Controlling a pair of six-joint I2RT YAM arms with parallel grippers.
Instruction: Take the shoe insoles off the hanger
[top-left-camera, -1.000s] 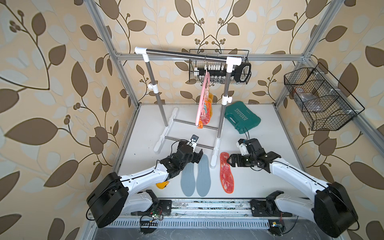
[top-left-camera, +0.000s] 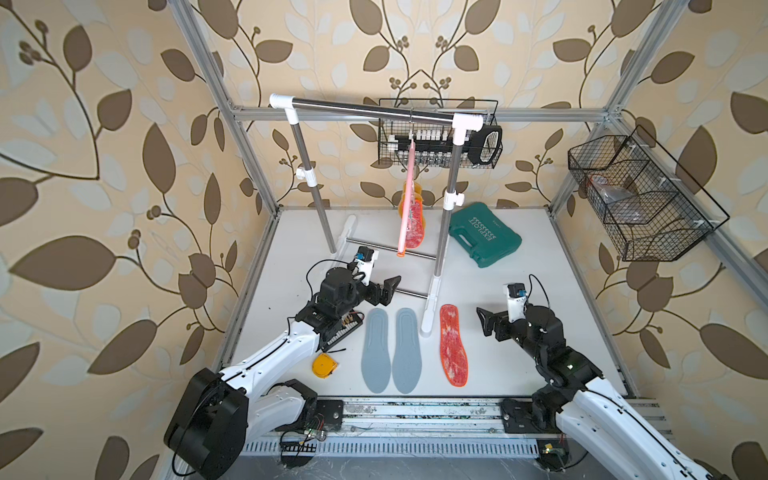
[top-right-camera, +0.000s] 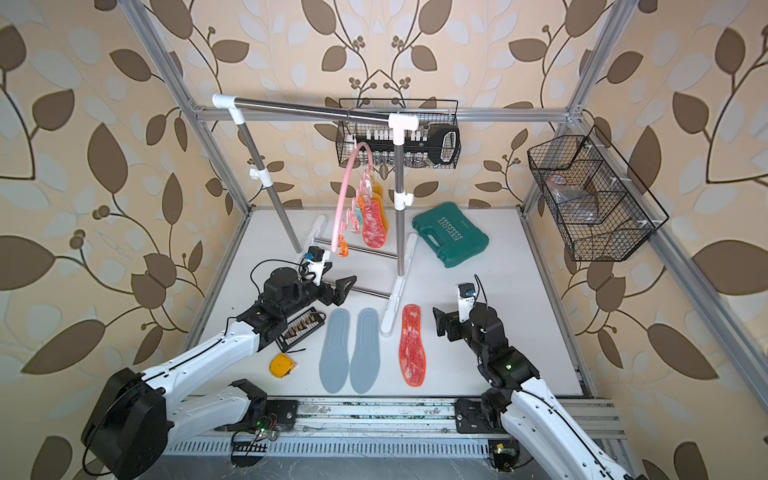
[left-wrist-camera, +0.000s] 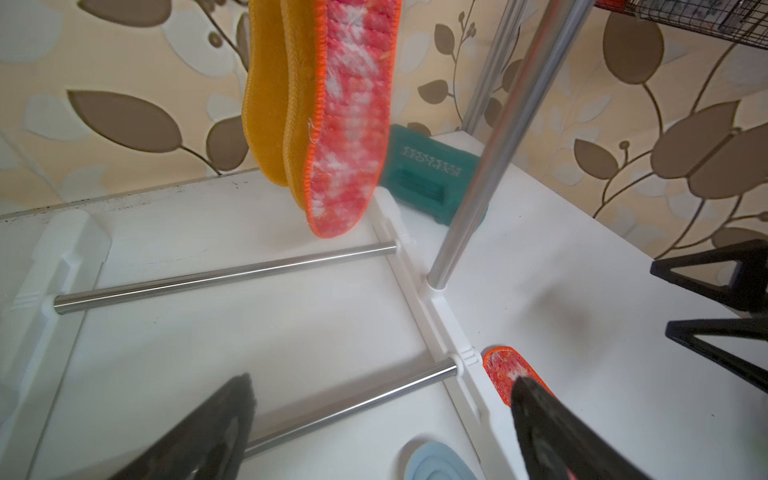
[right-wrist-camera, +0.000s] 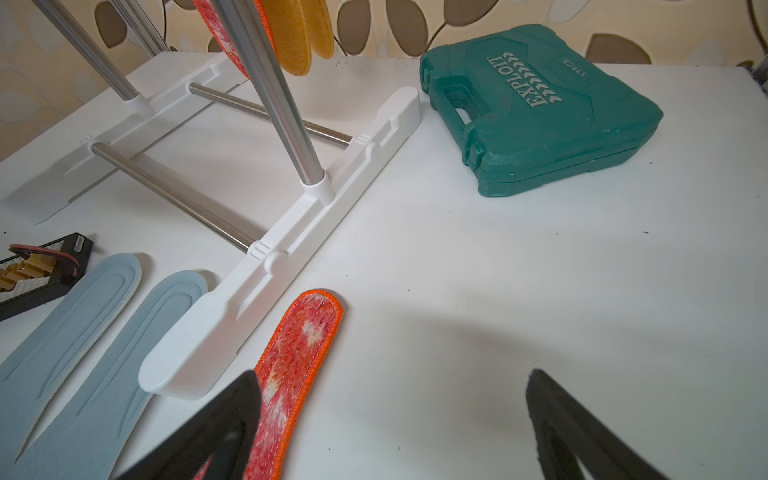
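Red and yellow insoles (top-right-camera: 373, 222) hang from a pink hanger (top-right-camera: 345, 184) on the metal rack; in the left wrist view a red fleece one (left-wrist-camera: 348, 120) is in front of yellow ones (left-wrist-camera: 268, 96). Two grey-blue insoles (top-left-camera: 375, 352) (top-left-camera: 407, 352) and a red insole (top-left-camera: 453, 344) lie on the table's front middle. My left gripper (top-left-camera: 382, 288) is open, raised at the front of the rack, below the hanging insoles. My right gripper (top-left-camera: 489, 320) stands open over the table, right of the loose red insole, holding nothing.
The rack's posts (right-wrist-camera: 280, 104) and feet surround the hanging insoles. A green case (top-left-camera: 485, 233) lies at the back right. A yellow tape measure (top-right-camera: 281, 365) and a small board (top-right-camera: 301, 328) lie at the front left. Free table is at the right.
My left gripper has risen and moved toward the rack. My right arm has drawn back to the right from near the loose red insole. The hanging insoles have swung slightly.
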